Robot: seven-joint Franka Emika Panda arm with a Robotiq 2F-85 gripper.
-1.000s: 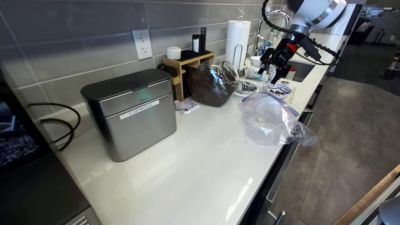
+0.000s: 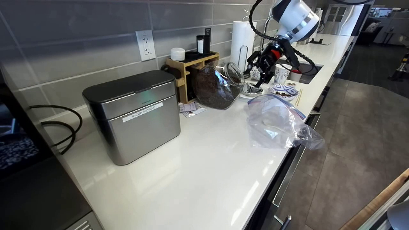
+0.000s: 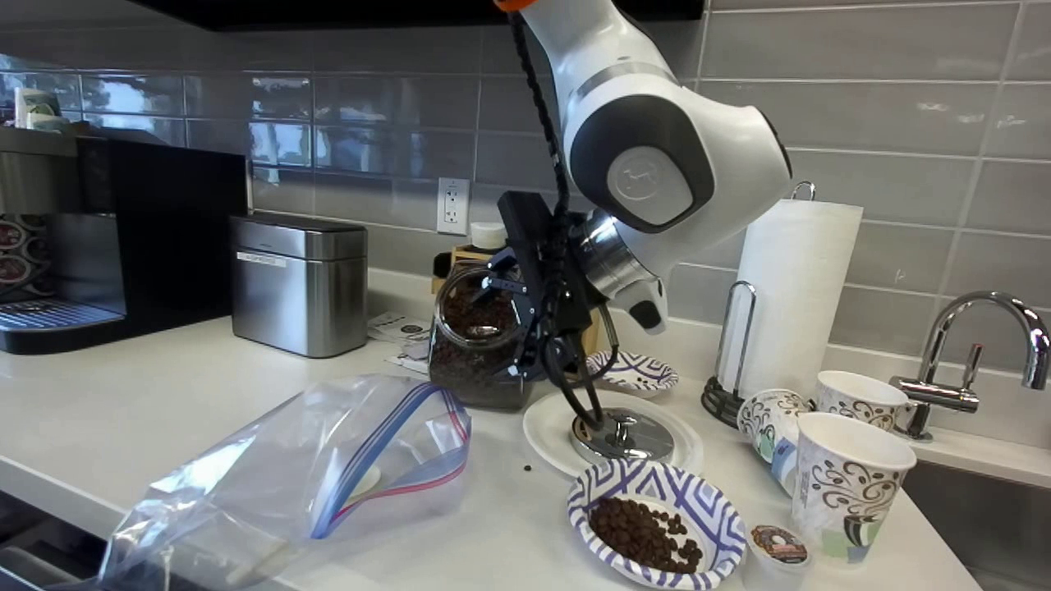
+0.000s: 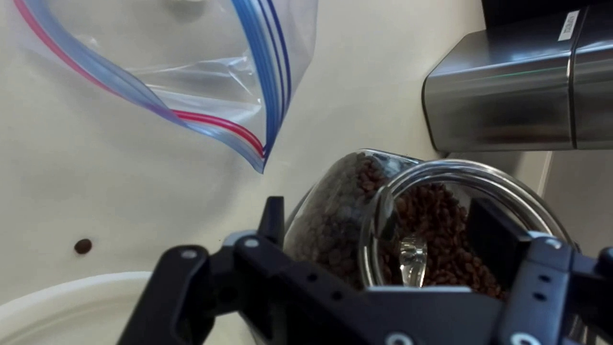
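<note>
A tilted glass jar point(image 3: 473, 369) of dark coffee beans leans by the wooden shelf, its round mouth facing my gripper point(image 3: 504, 320). In the wrist view the gripper stands open, fingers point(image 4: 274, 217) spread with nothing held between them. Beyond them the jar's rim point(image 4: 373, 253) shows, and inside it a shiny metal scoop or handle point(image 4: 412, 258) rests among the beans. A patterned bowl point(image 3: 729, 537) holds some beans point(image 3: 640, 532). Next to the jar, a metal lid point(image 3: 631, 438) sits on a white plate point(image 3: 552, 438). A clear zip bag point(image 3: 286, 448) lies on the counter.
Paper cups point(image 3: 852, 473) and a paper towel roll point(image 3: 798, 295) stand near the sink. The steel bin point(image 2: 142, 120) is beyond the jar. One loose bean point(image 4: 83, 246) lies on the counter. Open counter point(image 2: 184, 180) stretches in front of the bin.
In exterior view 1 the arm has moved left, bringing the gripper from above the patterned bowl area closer to the jar's mouth. Jar, bag and bowl look unmoved.
</note>
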